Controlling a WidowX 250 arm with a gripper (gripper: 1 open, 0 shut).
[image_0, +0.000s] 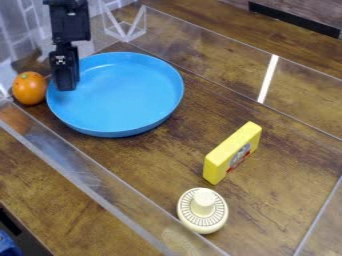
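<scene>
The black gripper (64, 72) hangs at the upper left, over the left rim of a blue plate (118, 95), with its fingers open. An orange round fruit (30, 88) sits just left of the plate, beside and below the gripper. Whether the fingertips touch the plate is hard to tell from this view.
A yellow box (230, 150) stands on the wooden table at the right of center. A white ridged round object (202, 210) is near the bottom. A clear strip runs diagonally along the lower left, and the table's right side is mostly free.
</scene>
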